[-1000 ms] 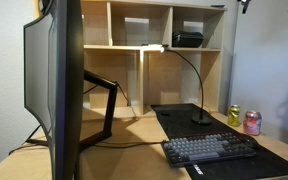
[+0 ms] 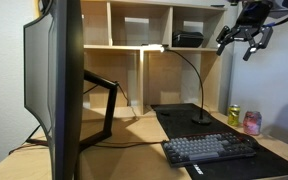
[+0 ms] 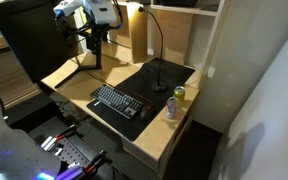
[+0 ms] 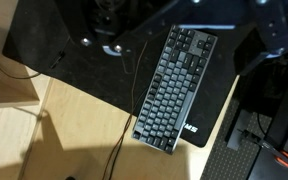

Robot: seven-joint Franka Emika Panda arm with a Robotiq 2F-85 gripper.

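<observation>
My gripper hangs high above the desk at the upper right of the first exterior view. It stands open, its fingers spread apart and nothing between them. Well below it, a dark grey keyboard lies on a black desk mat. The wrist view looks down on that keyboard. A yellow-green can and a pink can stand upright near the desk's right side, apart from the gripper.
A large monitor fills the left side. Behind the keyboard rises a thin black lamp. Wooden shelves line the back, holding a black case. Bare desk lies between monitor and keyboard.
In the first exterior view, my gripper has come down and leftward from the top right edge, where only its fingertips showed before. The keyboard and cans have not moved.
</observation>
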